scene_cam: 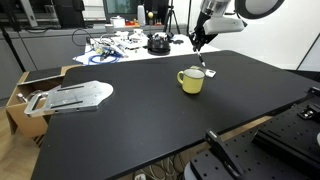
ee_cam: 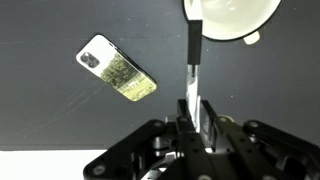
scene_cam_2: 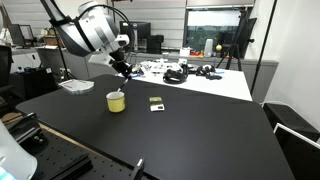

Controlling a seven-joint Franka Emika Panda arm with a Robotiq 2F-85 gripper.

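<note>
A yellow mug (scene_cam: pixel 191 81) with a pale inside stands upright on the black table; its rim (ee_cam: pixel 262 22) is partly cut off at the top of the wrist view. My gripper is shut on a thin stick (ee_cam: pixel 194 50) with a metallic shaft, a black band and a white end. From the fingers the stick (scene_cam: pixel 200 57) slants downward above the mug's far side. In the wrist view its white end overlaps the mug's opening; whether it touches the mug I cannot tell. The second exterior view shows the stick (scene_cam_2: pixel 122 87) over the mug (scene_cam_2: pixel 116 102).
A flat phone-like item (ee_cam: pixel 117 67), part white and part yellow-green, lies beside the mug. On the table's far left rests a white tray-like piece (scene_cam: pixel 71 97). Much of the table between them is bare. Cluttered equipment (scene_cam: pixel 118 42) stands behind the table.
</note>
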